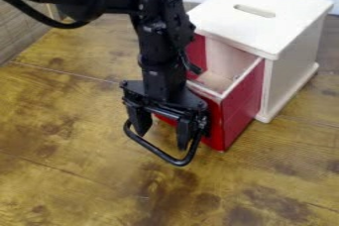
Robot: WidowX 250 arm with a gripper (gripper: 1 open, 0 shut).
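Note:
The black gripper (pixel 165 127) hangs low in front of the open drawer of a white wooden cabinet (pixel 272 17). The drawer has a red front (pixel 236 113) and a pale, empty-looking interior, partly hidden behind the arm. A curved black bar loops below the gripper's fingers, close by the red drawer front; whether the fingers are shut on anything cannot be made out.
Bare wooden floor (pixel 79 151) fills the left and bottom of the view. A white wall runs along the back, and a lighter wooden edge shows at the far upper left.

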